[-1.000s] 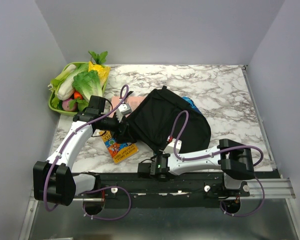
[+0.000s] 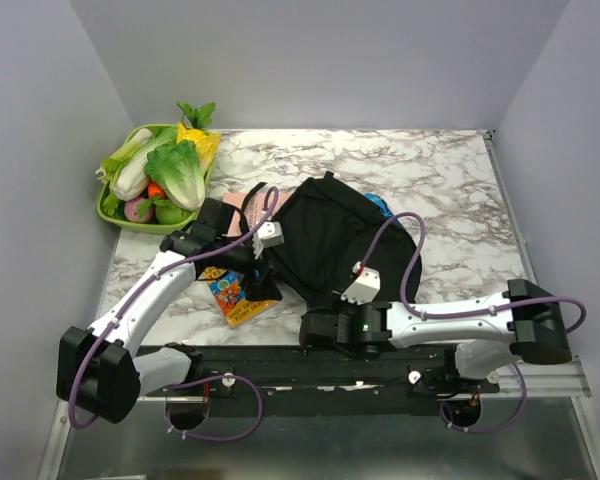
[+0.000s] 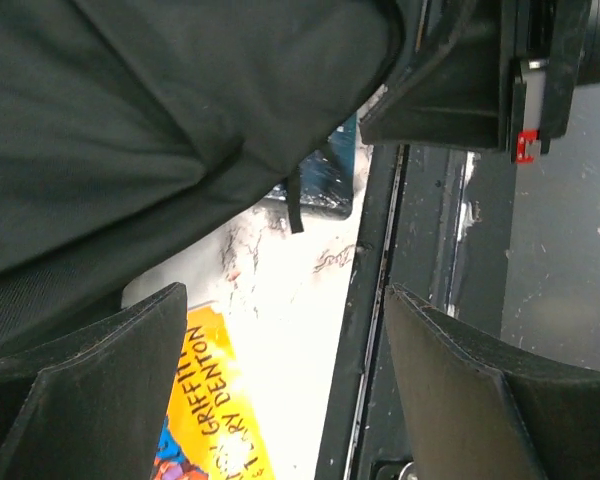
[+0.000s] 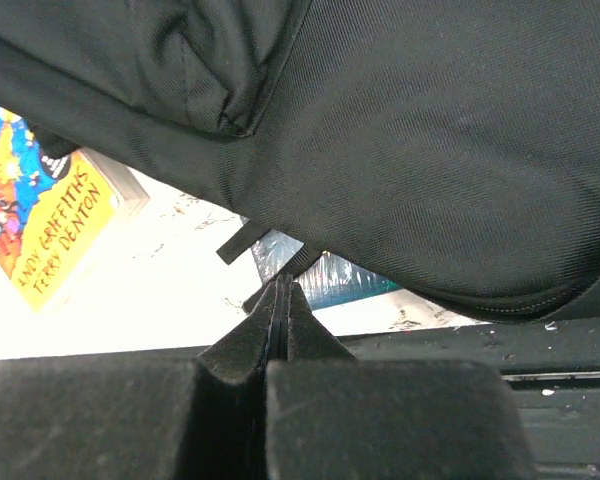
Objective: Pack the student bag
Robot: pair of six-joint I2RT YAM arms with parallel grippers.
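The black bag (image 2: 330, 230) lies flat on the marble-patterned table, filling the upper part of both wrist views. In the right wrist view my right gripper is shut with nothing between its fingers. A short bag strap (image 4: 302, 262) runs past the fingertips, outside them, below the bag's edge. My left gripper is open and empty, over bare table beside the bag's edge. A yellow and blue book (image 2: 236, 298) lies left of the bag, partly under the left arm. A clear-and-blue package (image 4: 330, 285) shows partly from under the bag.
At the back left stands a green basket (image 2: 108, 208) of vegetables. A pinkish sheet (image 2: 235, 200) lies behind the left arm. Something blue (image 2: 378, 204) sticks out behind the bag. The table's back right is clear; a dark front edge (image 2: 280, 360) runs beneath both arms.
My right gripper has closed at the near edge of the black bag without catching any of it. My left gripper has shifted right and stays open.
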